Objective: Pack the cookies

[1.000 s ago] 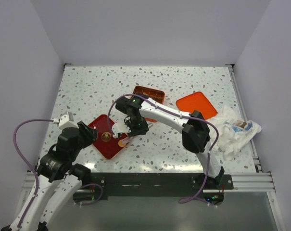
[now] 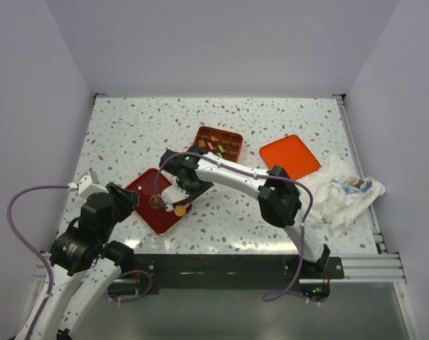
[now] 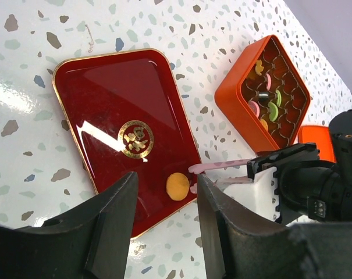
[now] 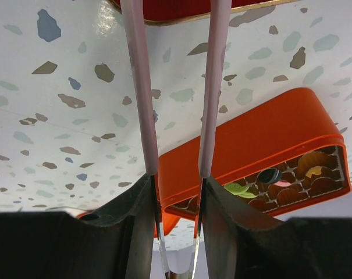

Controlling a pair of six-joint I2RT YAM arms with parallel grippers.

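A dark red tray [image 2: 150, 216] lies left of centre with one round yellow cookie [image 3: 177, 186] in its lower right part. An orange compartment box [image 3: 240, 110] holding colourful pieces stands behind it. My left gripper is at the tray's left, open, nothing seen between its fingers. My right gripper, holding tongs with long pink tips, is over the tray's right edge near the cookie in the left wrist view; the tips stand apart.
An orange lid [image 2: 289, 155] lies at the back right. A crumpled white bag [image 2: 342, 198] lies at the right edge. The table is otherwise clear along the back.
My left gripper has moved a little left and toward the front. My right arm has shifted slightly left and toward the front, at the tray's right side.
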